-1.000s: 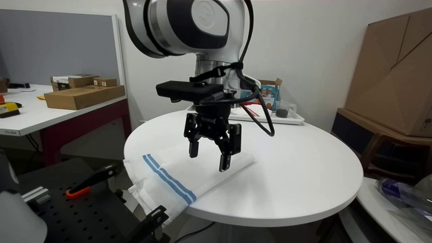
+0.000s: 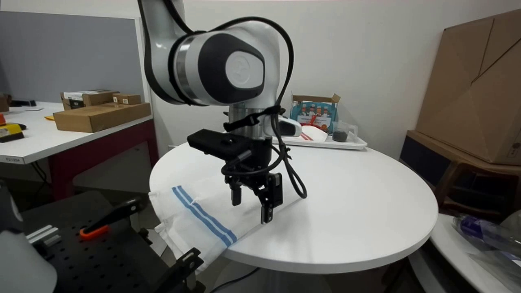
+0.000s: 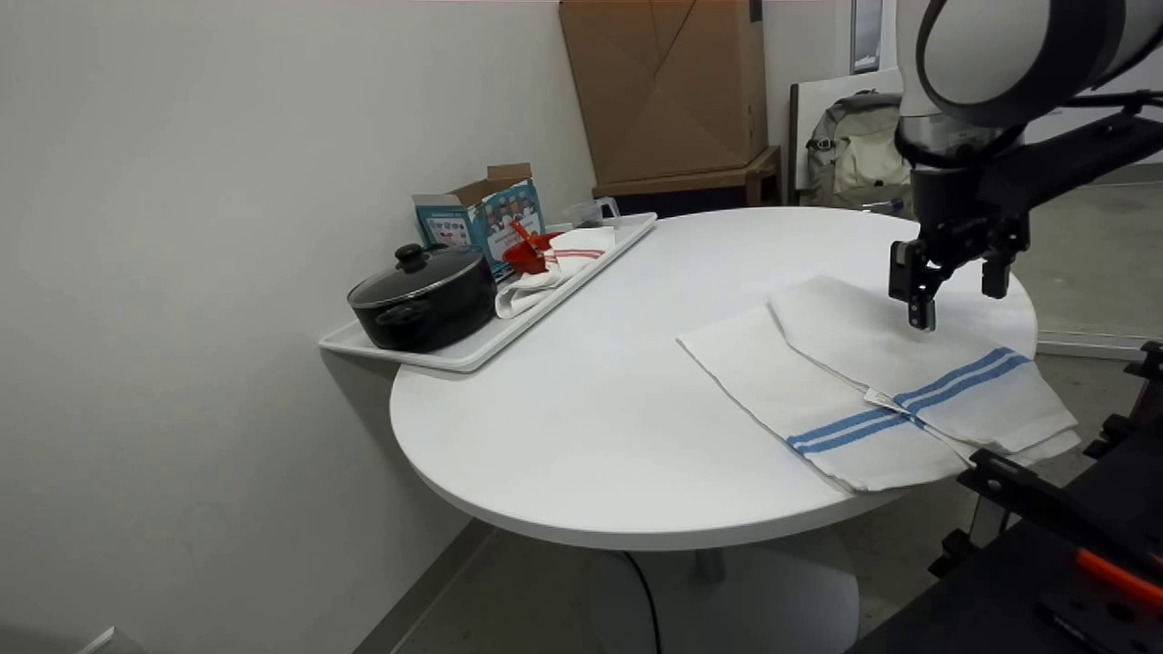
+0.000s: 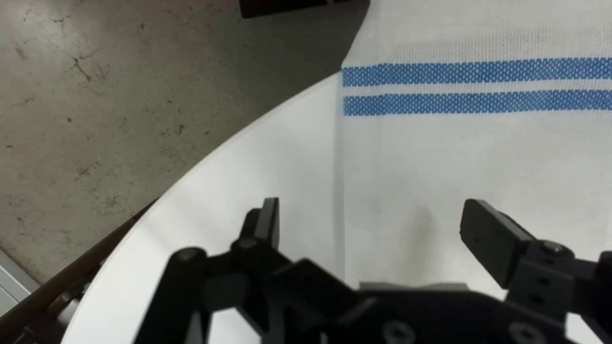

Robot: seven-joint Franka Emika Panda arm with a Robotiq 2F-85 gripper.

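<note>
A white towel (image 2: 210,215) with paired blue stripes lies on the round white table (image 2: 351,210), one end hanging past the edge. In exterior view 2 the towel (image 3: 752,365) looks folded over, its upper layer lying askew on the lower one. Above the towel's near side my gripper (image 2: 251,207) points down, open and empty. Through the wrist view the gripper straddles the towel's side edge: the left fingertip is over bare table, the right one over cloth. Whether either finger touches the cloth is hard to tell.
Along the wall a white tray (image 3: 480,351) holds a black lidded pot (image 3: 420,300), a red item, another cloth and a box (image 3: 485,223). A dark perforated platform (image 2: 97,244) with black clamps stands close to the towel's overhanging end. The table's right half is clear.
My gripper has come lower and slightly to the left, tilting as it moved closer to the towel's near edge. The towel has not visibly moved.
</note>
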